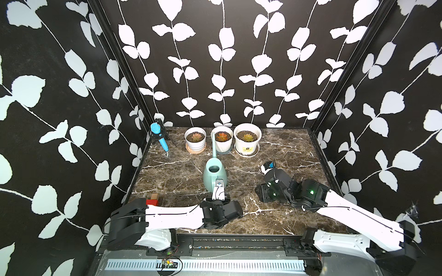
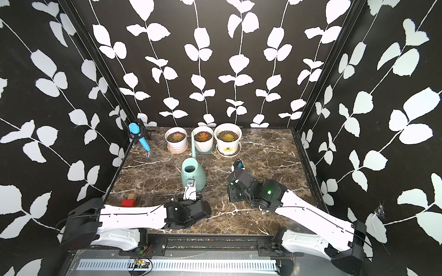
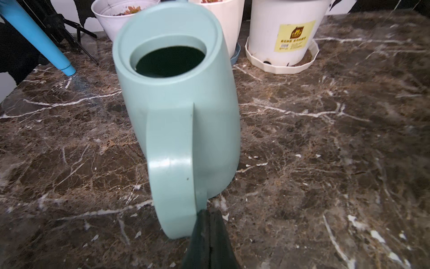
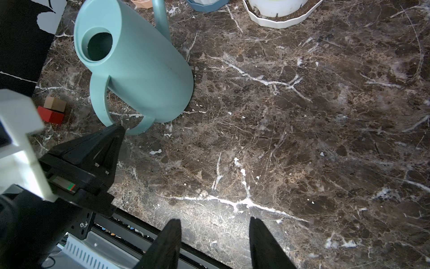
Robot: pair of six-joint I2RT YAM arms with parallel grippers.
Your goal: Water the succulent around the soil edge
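Observation:
A pale green watering can (image 1: 212, 181) stands upright on the marbled table, its spout (image 2: 193, 146) reaching toward the middle pot. In the left wrist view its handle (image 3: 171, 165) faces me. My left gripper is shut with nothing between its fingers, just to the right of the handle's lower part; the handle lies outside them. In the right wrist view the left fingertips (image 4: 120, 131) are close by the handle. My right gripper is open and empty over bare table. Succulents grow in the left pot (image 1: 197, 146), middle pot (image 1: 224, 145) and right pot (image 1: 246, 148).
A blue stick-like tool on a small black stand (image 1: 158, 134) is at the back left. Red and tan blocks (image 4: 50, 115) lie at the left, near the left arm. Open table stretches right of the can.

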